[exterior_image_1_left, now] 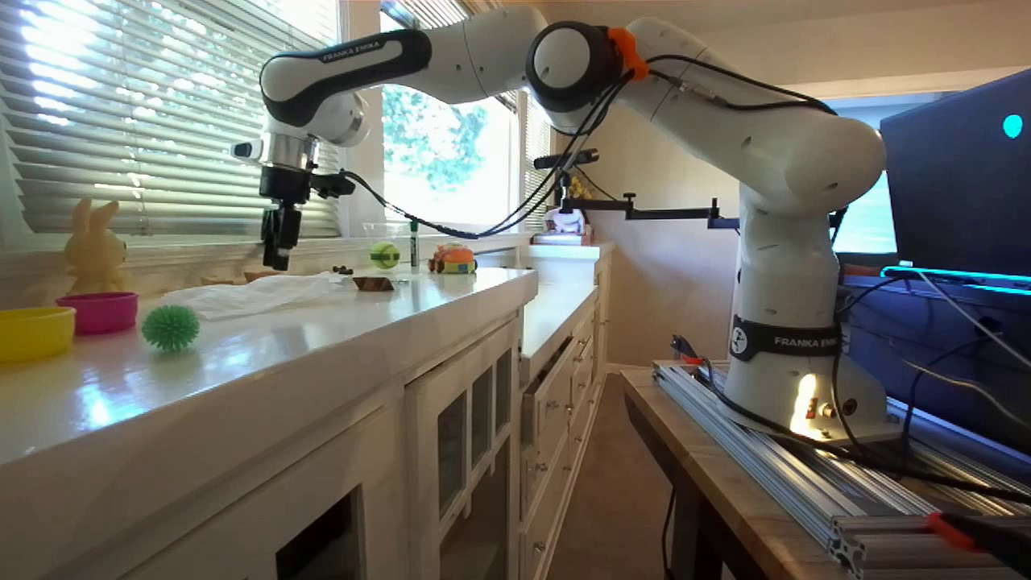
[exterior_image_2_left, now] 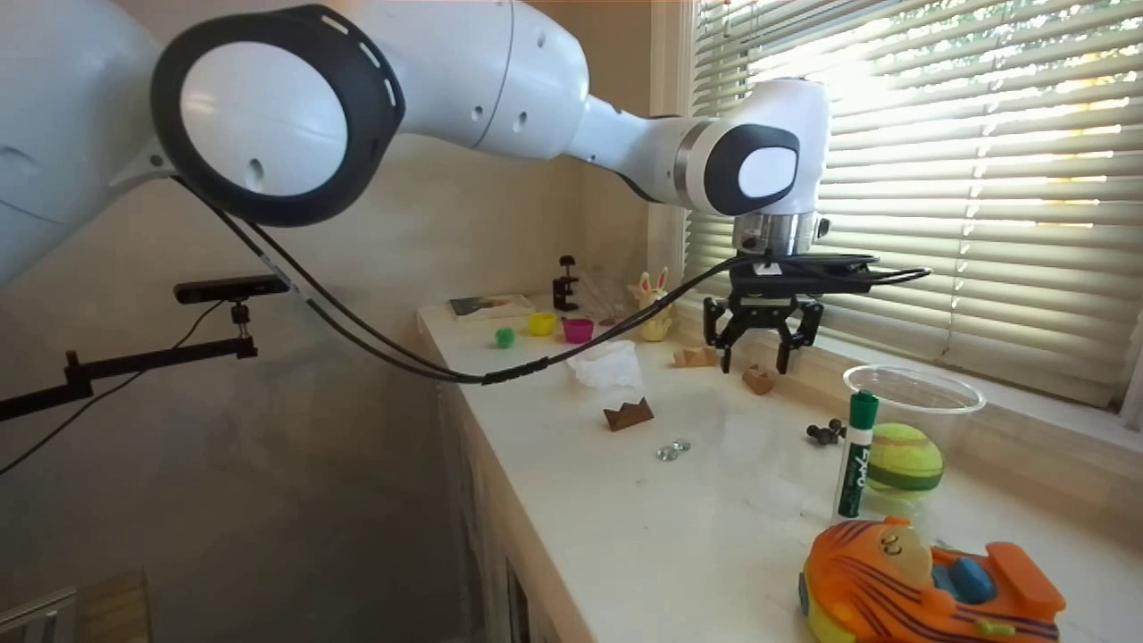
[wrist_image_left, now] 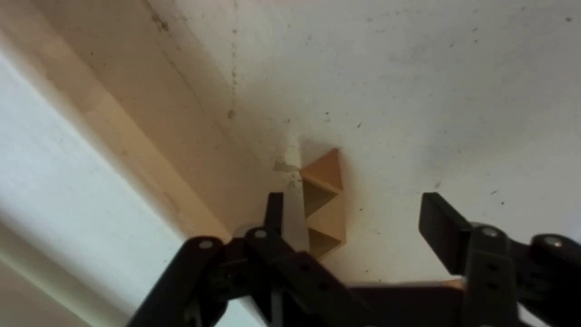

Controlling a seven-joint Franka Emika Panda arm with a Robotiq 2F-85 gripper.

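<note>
My gripper [exterior_image_2_left: 755, 363] hangs fingers down above the counter by the window, its fingers parted with nothing between them. In the wrist view, a small brown zigzag-topped piece [wrist_image_left: 325, 210] lies on the white surface below, seen between the two fingers and closer to the left one. One brown piece [exterior_image_2_left: 757, 379] shows just below the gripper in exterior view 2. Another brown piece [exterior_image_2_left: 694, 358] lies to its left, and a darker one [exterior_image_2_left: 628, 414] sits closer to the counter's front. From the side, the gripper [exterior_image_1_left: 276, 261] is near the window sill.
White cloth [exterior_image_2_left: 606, 365], glass beads [exterior_image_2_left: 672, 450] and dark beads [exterior_image_2_left: 826, 432] lie around. A marker [exterior_image_2_left: 855, 455], tennis ball [exterior_image_2_left: 903, 461], clear cup [exterior_image_2_left: 913, 387] and orange toy [exterior_image_2_left: 930, 584] crowd the right. Farther off stand pink [exterior_image_2_left: 579, 330] and yellow cups [exterior_image_2_left: 542, 323].
</note>
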